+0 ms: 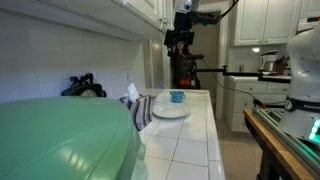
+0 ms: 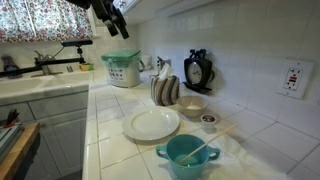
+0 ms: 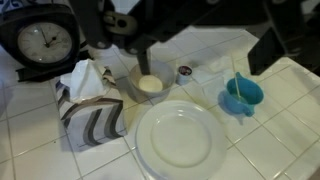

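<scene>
My gripper (image 1: 180, 48) hangs high over the counter, open, with nothing between its fingers. In the wrist view its dark fingers (image 3: 262, 55) reach in from the top. Below lies a white plate (image 2: 151, 123), flat and empty. A teal two-handled pot (image 2: 188, 156) with a light stick in it stands past the plate. Close by are a bowl (image 3: 151, 80) with something pale inside and a small cup (image 3: 184, 73). A striped tissue box (image 3: 92, 106) with white tissue on top stands beside the bowl.
A black clock (image 2: 199, 70) leans at the wall behind the tissue box. The green-lidded container (image 2: 123, 68) stands farther along the counter and fills much of exterior view 1. Bare white tiles (image 1: 182, 152) lie in front of the plate.
</scene>
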